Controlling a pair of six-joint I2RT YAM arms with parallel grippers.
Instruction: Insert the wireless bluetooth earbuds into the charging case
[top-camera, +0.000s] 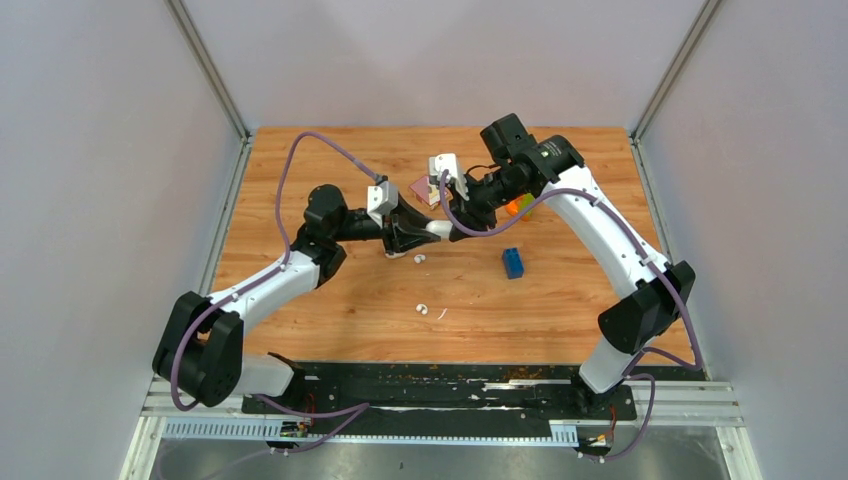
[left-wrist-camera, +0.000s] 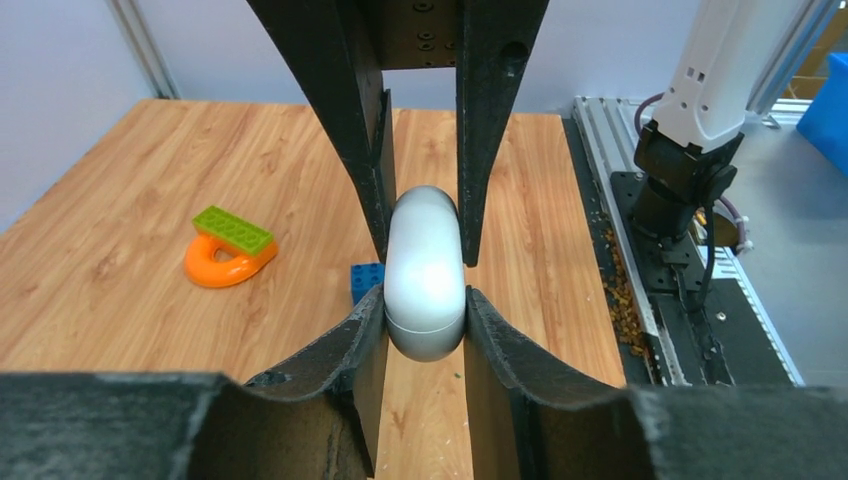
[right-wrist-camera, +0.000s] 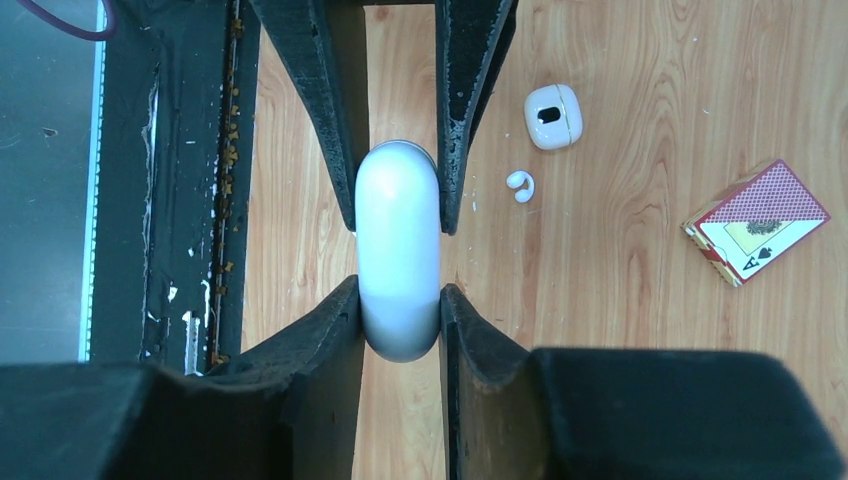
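The white rounded charging case (left-wrist-camera: 425, 262) is held up over the table, its lid closed, with my left gripper shut on one end. From the opposite side my right gripper reaches around the other end, a finger along each flank. Whether those fingers press on the case cannot be told. In the top view the case (top-camera: 439, 229) shows between the two grippers. One white earbud (top-camera: 420, 258) lies on the wood below them; a second earbud (top-camera: 422, 308) rests nearer the front.
A small white box with a dark oval (right-wrist-camera: 553, 116) stands near one earbud. A card pack (right-wrist-camera: 757, 222), a blue block (top-camera: 513, 263) and an orange ring with a green brick (left-wrist-camera: 230, 248) are also on the table. The front of the table is mostly clear.
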